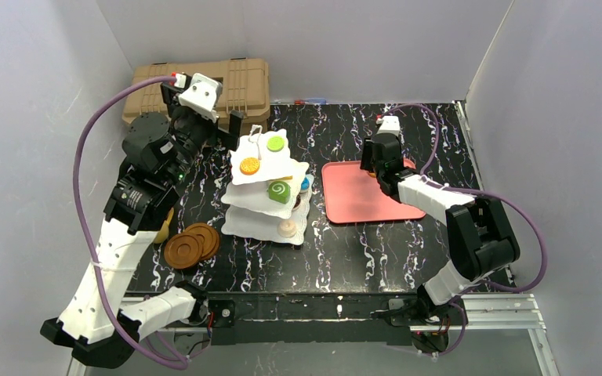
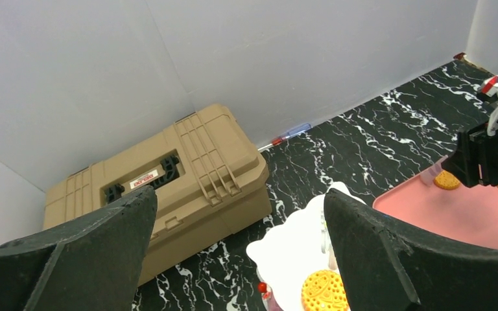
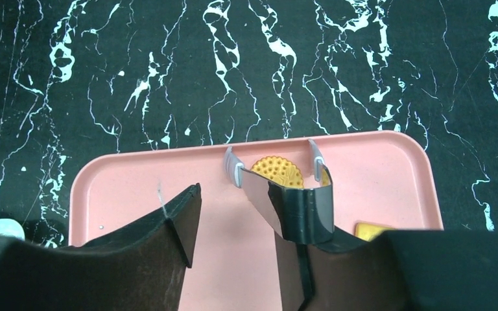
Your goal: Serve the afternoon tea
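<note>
A round yellow biscuit [image 3: 276, 167] lies on the pink tray [image 1: 360, 200], partly behind dark curved pieces with grey tips at my right gripper. The fingers stand apart over the tray; I cannot tell whether they touch the biscuit. A square yellow biscuit [image 3: 371, 230] lies to the right. My left gripper is open and empty, high above the white tiered stand [image 1: 247, 223], which carries an orange biscuit [image 1: 249, 166], a green round sweet [image 1: 275, 143], a green swirl cake [image 1: 280, 191] and other sweets.
A tan case [image 2: 217, 162] sits at the back left. Brown coasters [image 1: 182, 252] and a yellow object [image 1: 161, 231], partly hidden by the left arm, lie at the left. Free counter shows behind and in front of the tray.
</note>
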